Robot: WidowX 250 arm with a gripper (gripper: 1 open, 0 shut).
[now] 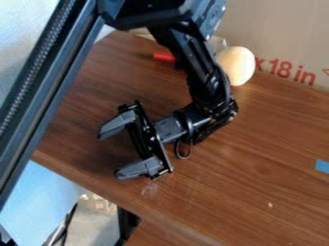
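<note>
The black gripper (122, 149) is low over the wooden table (244, 192) near its left edge, its two grey fingers spread apart with nothing seen between them. At the back, a white egg-shaped object (237, 64) stands partly behind the arm, and a red object (164, 57) shows just left of the arm.
A cardboard box (290, 43) with red print lines the back. A blue tape piece (321, 166) lies at the right. A metal rail (38, 101) runs along the left, beside the table edge. The right half of the table is mostly clear.
</note>
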